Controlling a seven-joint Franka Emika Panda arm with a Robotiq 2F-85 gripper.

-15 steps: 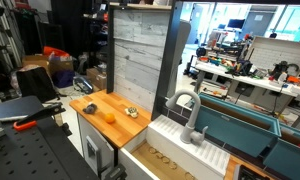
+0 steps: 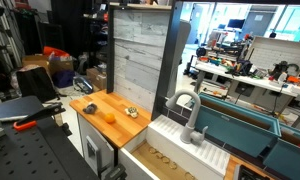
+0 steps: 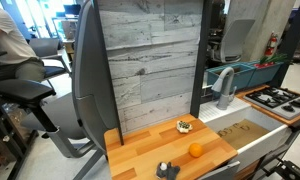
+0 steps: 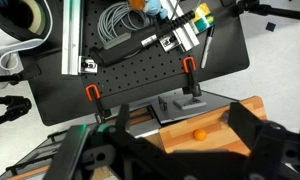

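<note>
In the wrist view my gripper looks down with its dark, blurred fingers (image 4: pixel 276 150) far apart at the lower edge. Nothing shows held in the gap. Below lies a wooden counter (image 4: pixel 235 132) carrying an orange ball-like item (image 4: pixel 200 134). The same orange item (image 2: pixel 109 118) rests near the middle of the counter in exterior view 1, with a small grey object (image 2: pixel 90 108) and a pale patterned piece (image 2: pixel 131 111) around it. Exterior view 2 shows the orange item (image 3: pixel 196 150) apart from both. Neither exterior view clearly shows the gripper.
A white sink (image 2: pixel 148 150) with a tall faucet (image 2: pixel 195 112) adjoins the counter; a stove top (image 3: pixel 275 100) stands beyond. The black perforated table (image 4: pixel 140 75) holds a coiled cable (image 4: pixel 120 20), tools and orange-red handles (image 4: pixel 189 65). A grey panel wall (image 2: pixel 135 65) backs the counter.
</note>
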